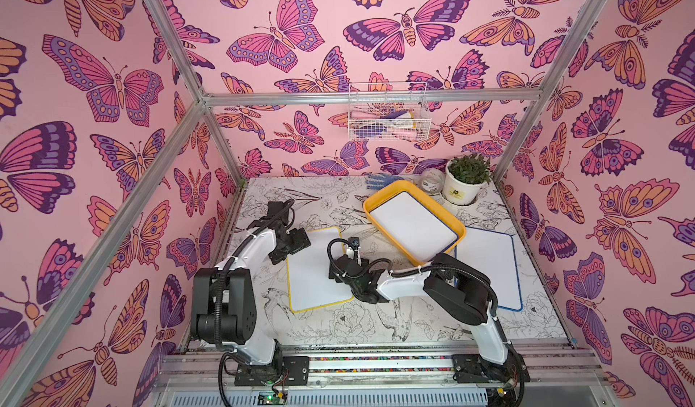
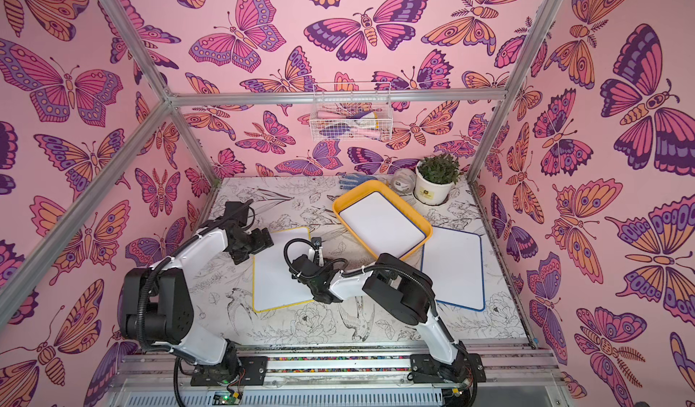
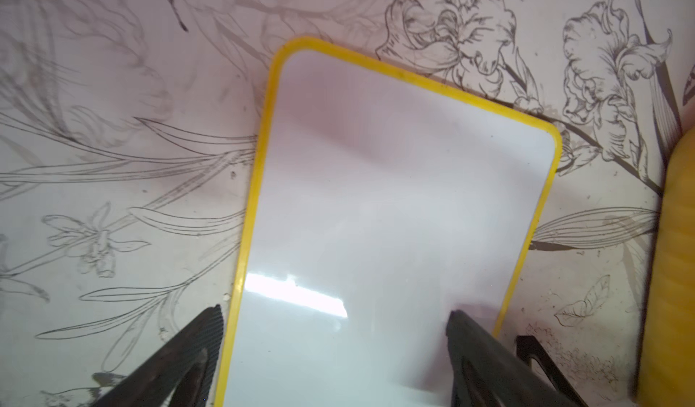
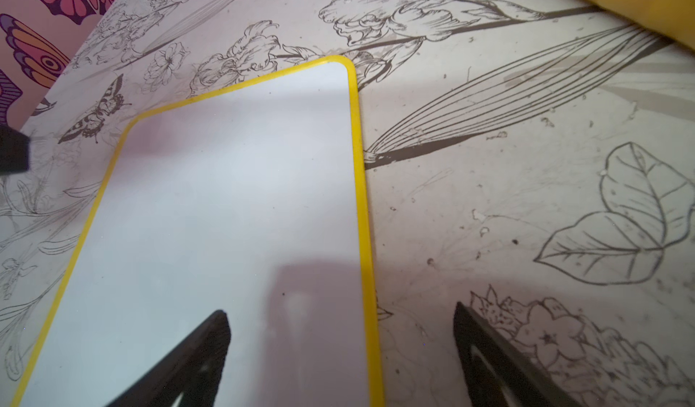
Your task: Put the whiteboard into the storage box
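Note:
A white whiteboard with a yellow edge (image 1: 311, 282) lies flat on the table, left of the middle. My left gripper is open by its left side. In the left wrist view one finger (image 3: 189, 363) overlaps the yellow left edge and the other finger (image 3: 481, 363) nears the right edge. My right gripper, also open, is over the right edge: that edge runs between its fingers, apparently untouched. The yellow storage box (image 1: 376, 214) holds one whiteboard (image 1: 416, 222). A blue-edged whiteboard (image 1: 496, 262) lies right of the box, partly hidden by the right arm.
Behind the box stand a potted plant (image 1: 467, 179), a clear jar (image 1: 431, 181) and a blue item (image 1: 381, 181). A wire basket (image 1: 388, 126) hangs on the back wall. Bare table (image 1: 405, 320) lies in front of the box and at the back left.

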